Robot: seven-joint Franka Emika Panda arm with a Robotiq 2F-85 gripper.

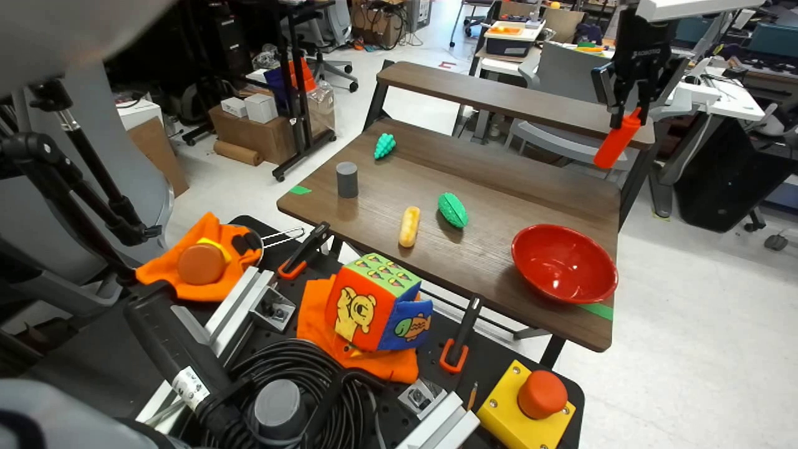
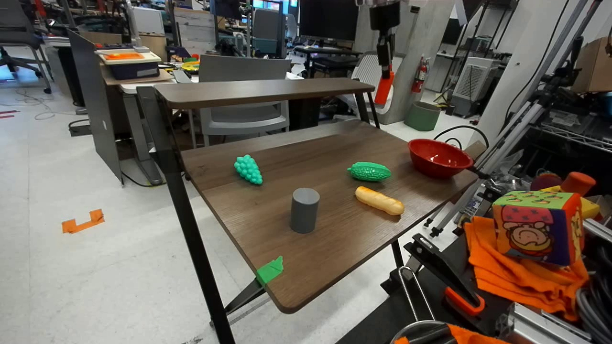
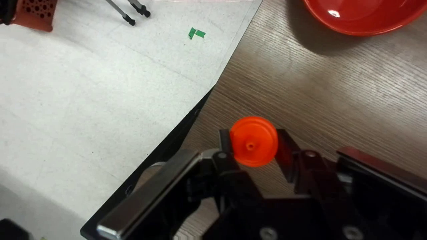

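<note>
An orange-red bottle hangs below my gripper, clear of the table, tilted in the first exterior view. The fingers are shut on its upper end. From the wrist camera its round orange top sits squeezed between the two finger pads, with brown tabletop beneath. In the second exterior view the bottle shows at the far right end of the upper shelf. The red bowl rests on the table's right end and looks empty.
On the table stand a grey cylinder, green grapes, a yellow bread stick and a green ribbed toy. A raised shelf runs along the back. Open floor lies beyond the table's right edge.
</note>
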